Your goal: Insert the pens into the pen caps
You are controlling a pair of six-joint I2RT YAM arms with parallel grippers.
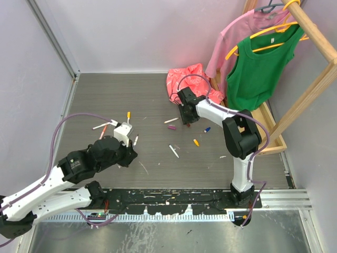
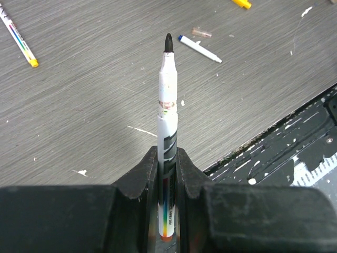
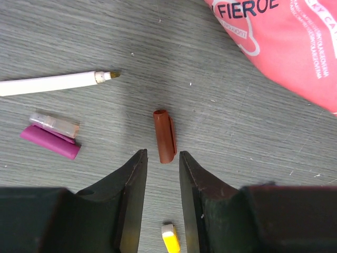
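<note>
My left gripper is shut on a white marker (image 2: pixel 167 95), held upright with its dark tip bare. My right gripper is part open above a brown pen cap (image 3: pixel 165 134), which lies between and just beyond its fingertips. A magenta cap (image 3: pixel 50 142) with a clear piece (image 3: pixel 60 125) lies left of it, below a white pen (image 3: pixel 47 84) with an olive tip. A yellow cap (image 3: pixel 170 237) lies nearer. In the top view, more pens (image 1: pixel 103 132) lie at left.
A pink bag (image 3: pixel 279 47) lies at the back, by a wooden rack (image 1: pixel 310 95) with hanging clothes. The table's middle (image 1: pixel 158 153) holds scattered small pens and is otherwise clear. The table's front edge borders a dark metal strip.
</note>
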